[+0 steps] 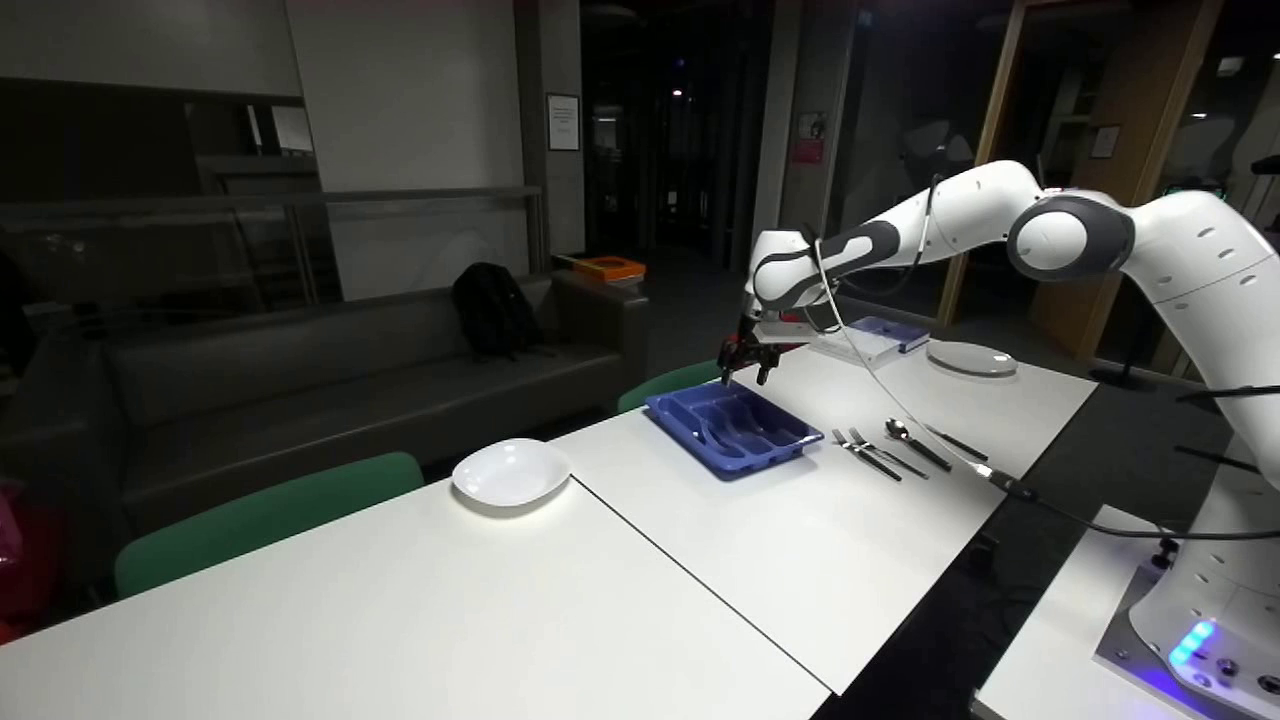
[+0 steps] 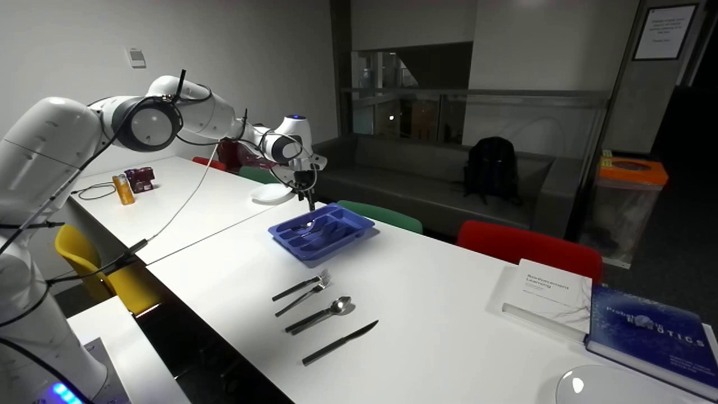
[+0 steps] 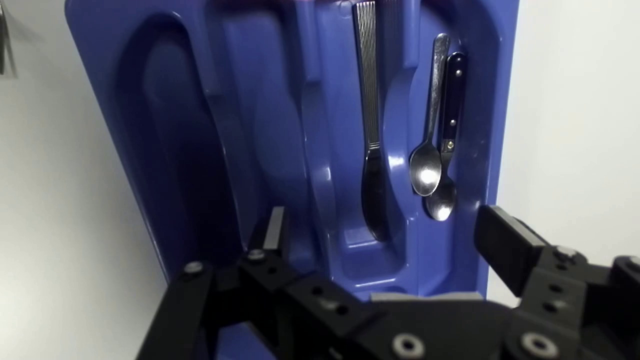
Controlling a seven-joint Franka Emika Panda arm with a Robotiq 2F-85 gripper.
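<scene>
A blue cutlery tray lies on the white table, with my gripper above its far end. In the wrist view the gripper is open, its fingers wide apart and nothing held between them. One compartment below holds a ridged-handled knife; the rightmost holds a metal spoon and a dark-handled spoon. The two left compartments look empty where visible. Beside the tray on the table lie forks, spoons and a knife.
A white bowl stands on the adjoining table. Books and a grey plate sit at the other end. A cable hangs from the arm over the cutlery. Wide stretches of table around the tray are bare.
</scene>
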